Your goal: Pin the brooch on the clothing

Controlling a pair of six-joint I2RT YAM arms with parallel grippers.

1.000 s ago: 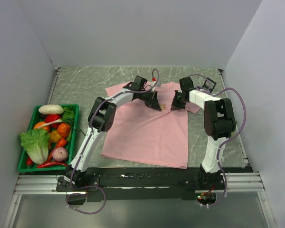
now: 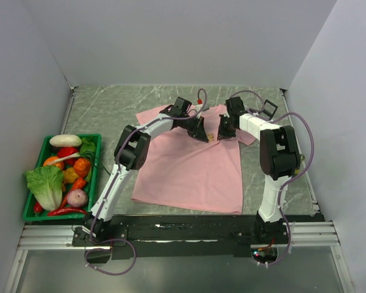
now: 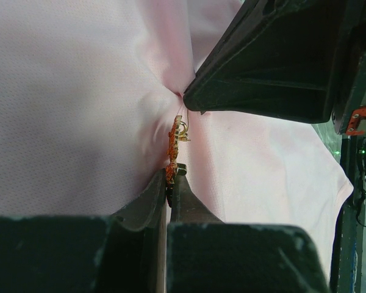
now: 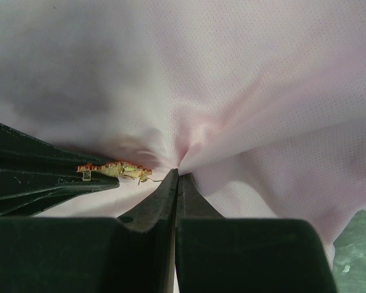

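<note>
The pink garment (image 2: 186, 177) lies spread on the table. My left gripper is shut on the gold-and-orange brooch, held on edge over the fabric; in the right wrist view the brooch (image 4: 119, 168) lies level with my right fingertips, its thin pin reaching toward them. My right gripper is shut at a gathered pinch of cloth, where the fabric puckers into a fold running up and right. The pin's tip is at that pucker; whether it passes through the cloth I cannot tell.
A green crate (image 2: 92, 183) of vegetables stands at the left. A small dark-framed object (image 2: 269, 109) lies at the back right. Bare table (image 2: 100, 104) shows around the garment, mostly at the back left.
Both arms have shifted very slightly since one second ago, the right one a little to the left. Little visibly differs from a second ago.
</note>
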